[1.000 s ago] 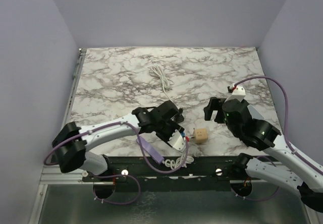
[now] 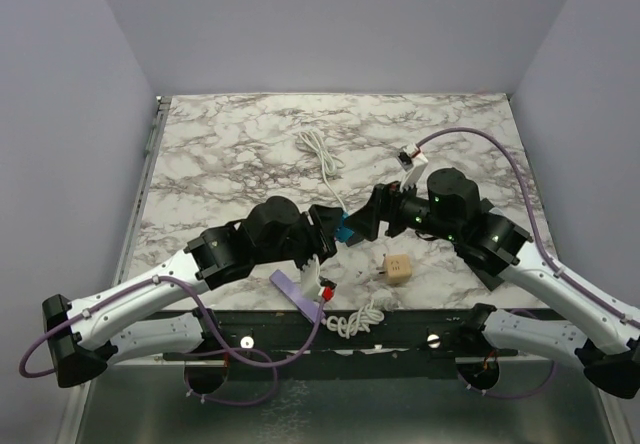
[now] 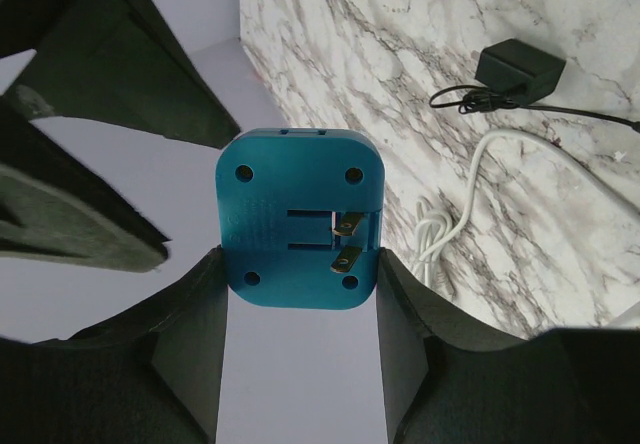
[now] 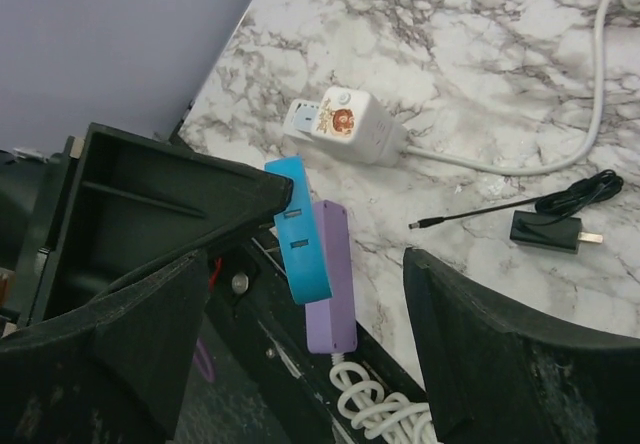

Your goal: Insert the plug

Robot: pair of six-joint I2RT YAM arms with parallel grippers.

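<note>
My left gripper is shut on a blue plug adapter (image 3: 300, 189), its two metal prongs showing toward the left wrist camera. In the top view the adapter (image 2: 344, 230) is held up over the table's middle. Open and empty, my right gripper (image 2: 377, 226) stands close on its right. The right gripper's dark fingers (image 3: 150, 74) reach in from the upper left of the left wrist view, apart from each other. A white cube socket (image 4: 355, 129) on a cord and a purple power strip (image 4: 332, 264) lie below; the left arm hides the cube from above.
A black power adapter (image 4: 548, 232) with a thin cable lies near the white cord (image 4: 500, 167). A tan block (image 2: 397, 268) and a coiled white cord (image 2: 357, 320) sit by the front edge. The back of the marble table is clear but for a looped white cord.
The left gripper has come up and back with the blue adapter, turning it. Moving left, the right gripper has closed the gap to it.
</note>
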